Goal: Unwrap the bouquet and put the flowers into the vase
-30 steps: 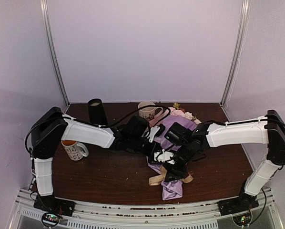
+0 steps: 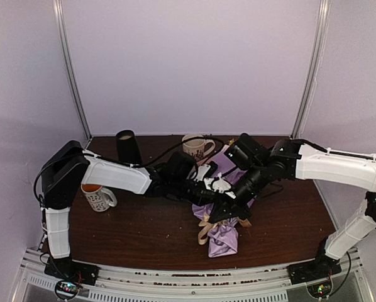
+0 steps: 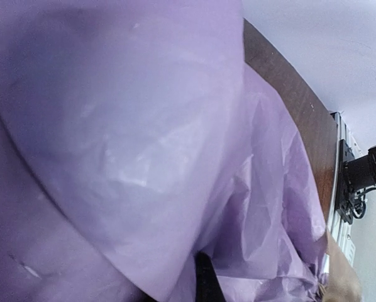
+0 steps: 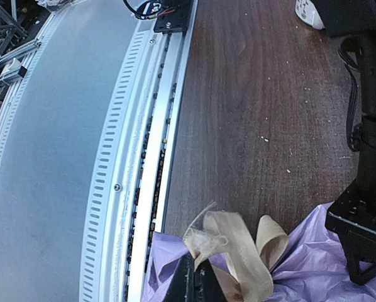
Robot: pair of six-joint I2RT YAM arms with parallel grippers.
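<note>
The bouquet's purple wrapping (image 2: 222,241) lies on the table, its tied tail toward the front edge; my right arm hides most of the blossoms. A beige ribbon (image 4: 229,236) circles the wrapping. In the right wrist view, my right gripper is shut with a bunched bit of that ribbon at its fingertips. My left gripper (image 2: 204,200) is shut at the wrapping's left side. Purple film (image 3: 138,126) fills its wrist view and covers most of its fingers (image 3: 207,280); whether film is pinched cannot be told. A dark, tall vase (image 2: 128,148) stands at the back left.
One patterned mug (image 2: 99,199) stands left, in front of my left forearm, and another mug (image 2: 194,147) is at the back beside the bouquet. Both arms crowd the middle. Bare table (image 2: 144,236) shows at the front left.
My right gripper has shifted slightly left, its forearm swinging across the blossoms. The ribbon's left end is pulled out of its flat lie, and the bouquet's tail has moved left and up a little.
</note>
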